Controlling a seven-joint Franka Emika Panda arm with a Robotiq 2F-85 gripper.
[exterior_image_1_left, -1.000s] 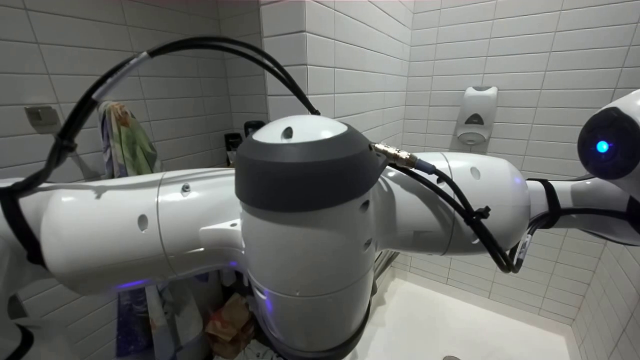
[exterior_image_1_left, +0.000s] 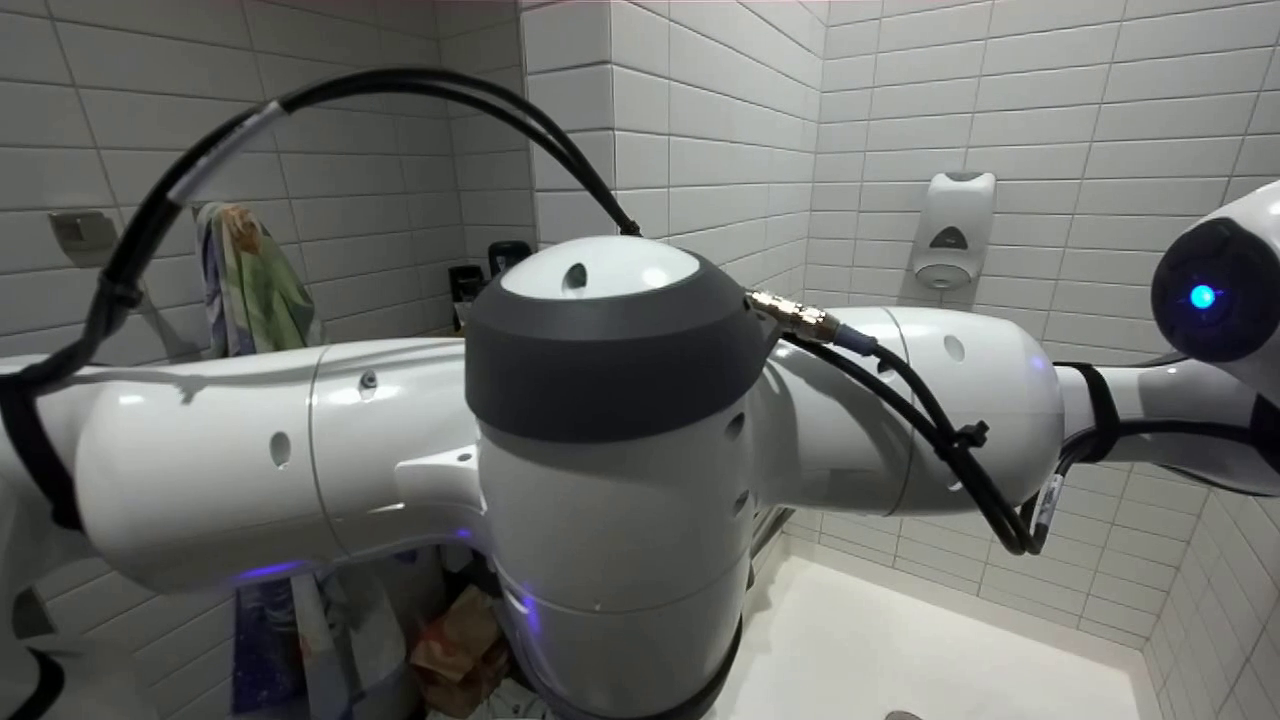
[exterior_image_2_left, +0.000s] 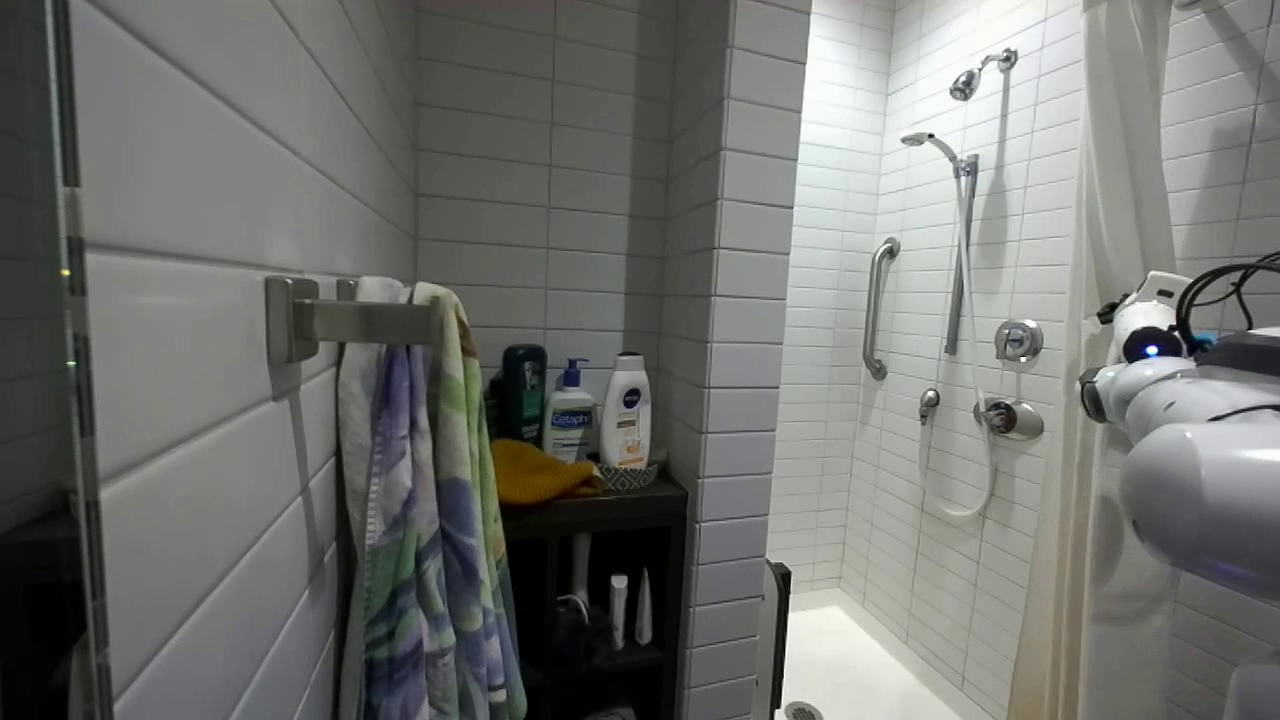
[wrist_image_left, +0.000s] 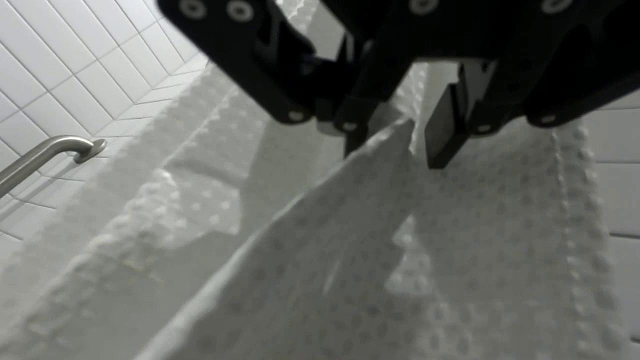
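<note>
A whitish, dotted shower curtain (wrist_image_left: 504, 240) fills most of the wrist view, hanging in folds. From the top of that view my gripper reaches in, its two dark fingers apart. A raised fold of the curtain runs up into the gap between them; whether either finger touches it I cannot tell. In exterior view 2 the curtain (exterior_image_2_left: 1056, 576) hangs at the right, beside the white arm (exterior_image_2_left: 1200, 480). The gripper does not show in either exterior view.
A metal grab bar (wrist_image_left: 45, 157) is on the tiled wall at the left of the wrist view. Exterior view 2 shows a hand shower (exterior_image_2_left: 930, 142), a dark shelf (exterior_image_2_left: 600, 510) with several bottles and a hanging towel (exterior_image_2_left: 462, 504). The shower floor (exterior_image_1_left: 864, 636) looks clear.
In exterior view 1 the arm has shifted slightly: the big middle joint sits a little lower and leans differently, and the cable loop has moved a bit left.
</note>
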